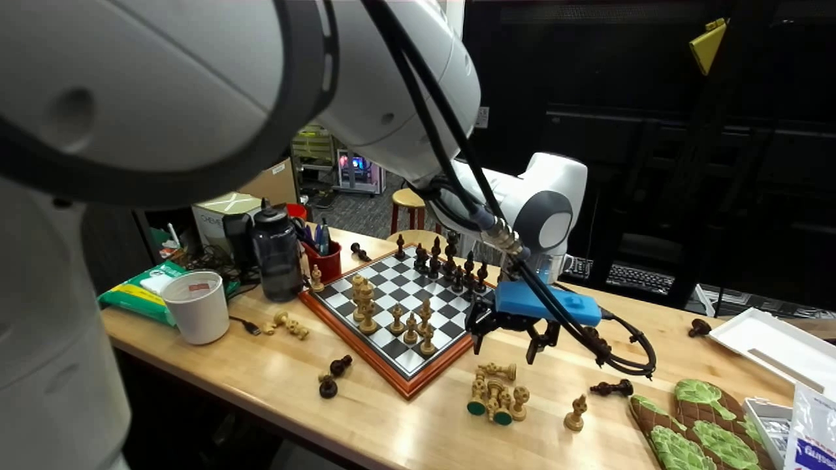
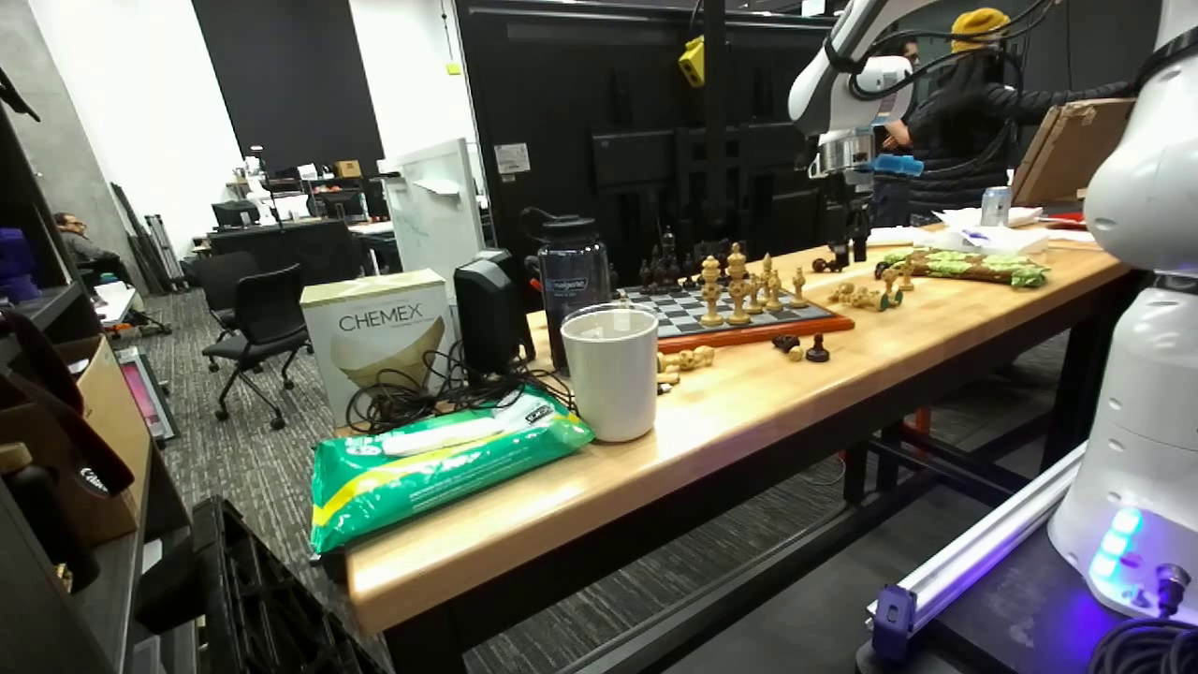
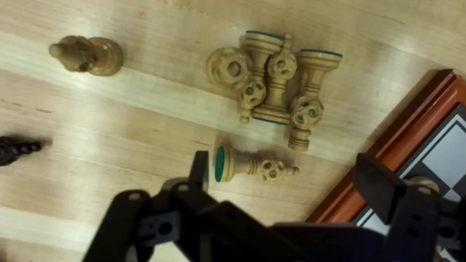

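Note:
My gripper stands open above the table, with its fingers spread wide on either side of a lying light chess piece (image 3: 244, 165) with a green base. Nothing is held; in exterior view 1 the gripper (image 1: 505, 348) hangs above and behind that piece. Farther up the wrist view lies a cluster of light pieces (image 3: 276, 94), several of them on their sides and touching. One light piece (image 3: 102, 56) stands upright by itself at the upper left. The chessboard (image 1: 415, 384), with a red-brown frame, carries light pieces (image 1: 368, 313) and dark pieces (image 1: 450, 254).
Loose dark pieces lie around the table, one (image 1: 611, 388) near the leaf-patterned oven mitts (image 1: 717, 427). A white cup (image 1: 196, 305), dark bottle (image 1: 275, 254) and red pen holder (image 1: 325, 262) stand left of the board. A white tray (image 1: 776, 344) lies at the far right.

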